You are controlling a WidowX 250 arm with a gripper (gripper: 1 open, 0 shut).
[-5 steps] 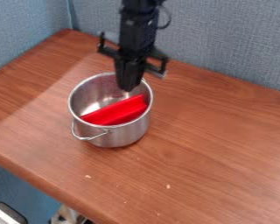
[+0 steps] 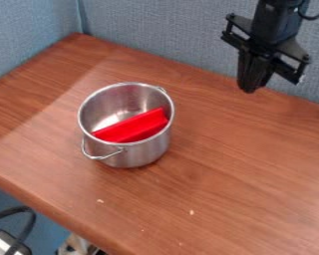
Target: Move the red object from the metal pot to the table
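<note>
The red object [image 2: 133,127], a long block, lies slantwise inside the metal pot [image 2: 151,151] on the left half of the table. High at the upper right is my black gripper [image 2: 249,85], well away from the pot and over the table's back edge. Its fingers are together with nothing seen between them. The red object is outside them, down in the pot.
The wooden table [image 2: 242,179] is bare to the right of the pot and in front of it. A grey panel wall [image 2: 162,35] runs along the back. Cables and dark hardware [image 2: 9,234] sit off the table's lower left edge.
My gripper has moved from above the pot's back rim to the right, away from the pot. The pot and the red object in it have not moved.
</note>
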